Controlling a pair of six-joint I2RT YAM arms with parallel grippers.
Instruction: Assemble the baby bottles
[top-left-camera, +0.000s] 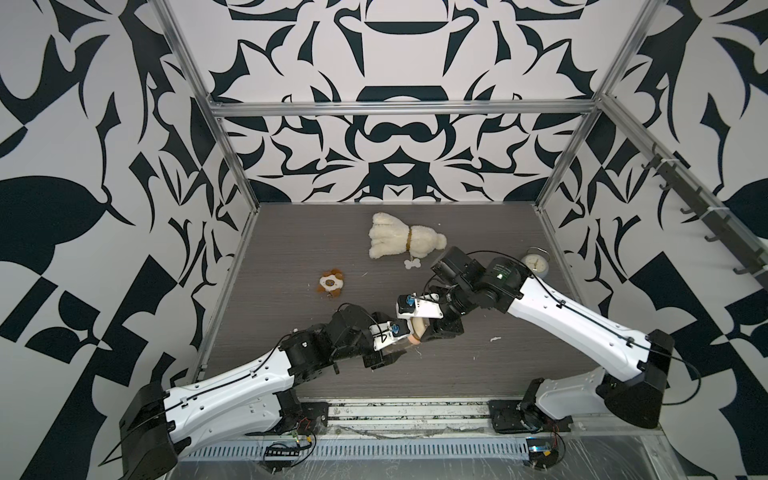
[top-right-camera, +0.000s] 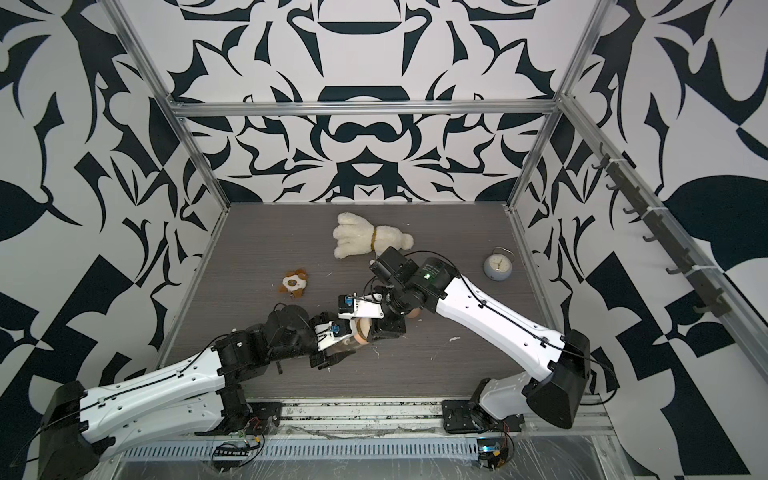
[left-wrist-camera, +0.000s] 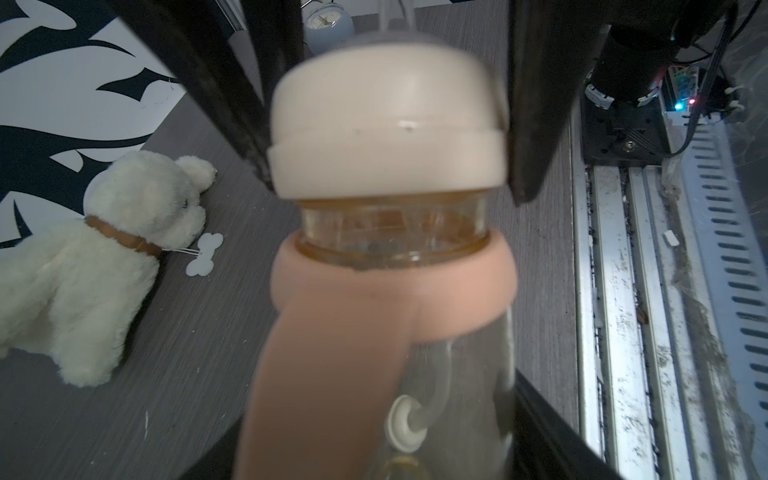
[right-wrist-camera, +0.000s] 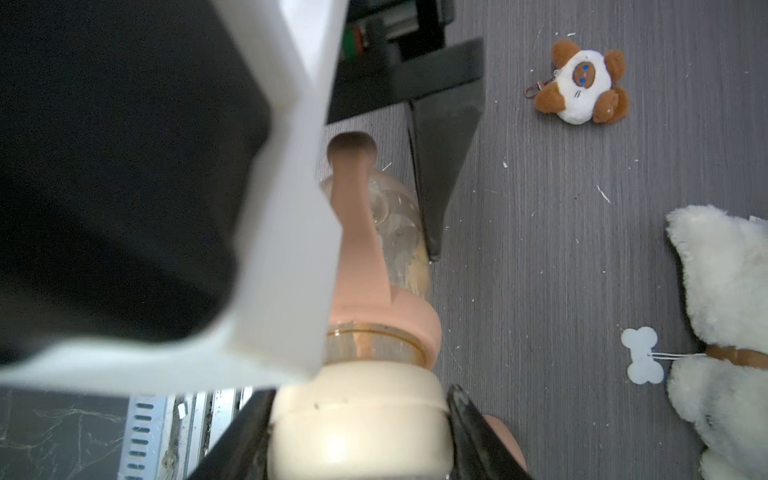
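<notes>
A clear bottle with a peach collar and handle (left-wrist-camera: 320, 384) is held at the front middle of the table by my left gripper (top-left-camera: 389, 342), shut on its body. A cream ring cap (left-wrist-camera: 388, 120) sits at the bottle's neck, some neck showing below it. My right gripper is shut on this cap from the other side, roughly head-on to my left gripper in the top views. A clear teat top shows faintly above the cap in the left wrist view. Another peach piece (right-wrist-camera: 504, 440) lies partly hidden beyond the right gripper.
A white plush dog (top-left-camera: 392, 236) lies at the back middle with a bone tag (right-wrist-camera: 642, 352). A small brown-and-white plush (top-left-camera: 330, 283) is at centre left, an alarm clock (top-right-camera: 497, 266) at the right. The left and right front table areas are clear.
</notes>
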